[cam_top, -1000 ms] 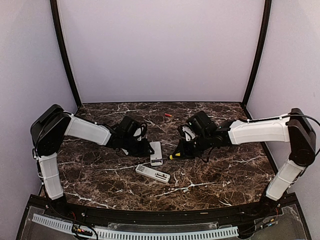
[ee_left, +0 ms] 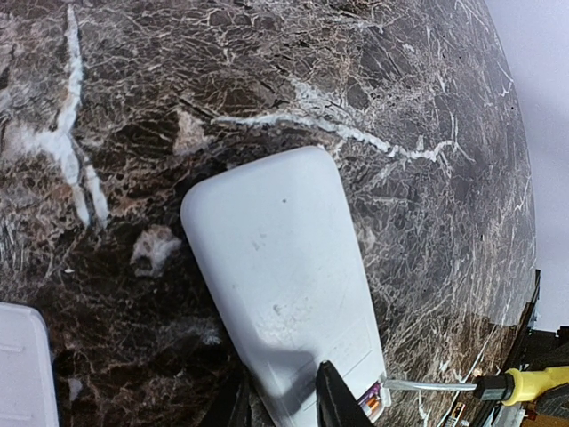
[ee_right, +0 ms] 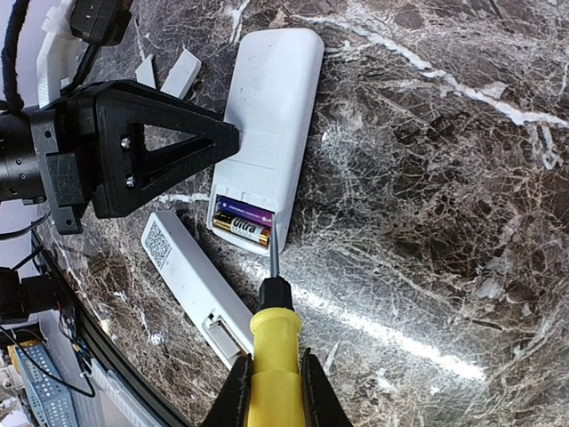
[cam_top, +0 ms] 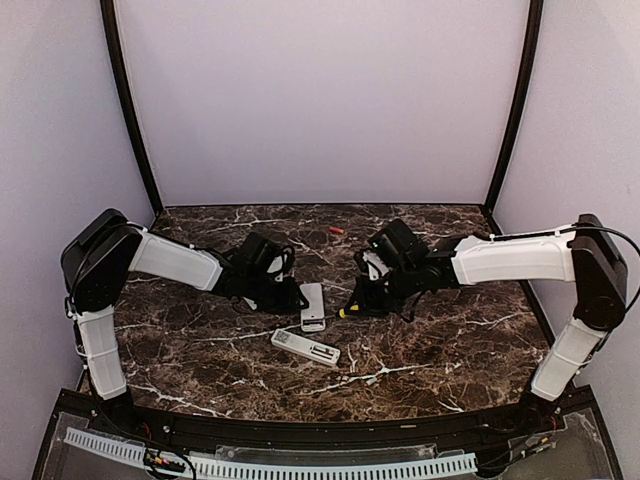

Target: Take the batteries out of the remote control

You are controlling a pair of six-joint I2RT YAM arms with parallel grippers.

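Note:
The white remote control (cam_top: 312, 300) lies face down with its battery bay uncovered. Inside the bay, in the right wrist view, sit a purple battery (ee_right: 244, 210) and a black-and-gold battery (ee_right: 242, 229) side by side. A yellow-handled screwdriver (ee_right: 275, 342) is gripped in my right gripper, which is shut on its handle; the metal tip meets the bay's right edge at the battery ends. At the remote's opposite edge, my left gripper is part open, one finger by the remote's side and the other over its back. Contact there cannot be told.
A second white remote (cam_top: 305, 347) with a printed code lies just in front. Small white pieces (ee_right: 181, 74) rest beyond the left gripper. A small red object (cam_top: 336, 230) lies at the back. Marble surface to the right is clear.
My right gripper and the screwdriver have shifted only slightly beside the battery bay. The left arm and the remote look unmoved.

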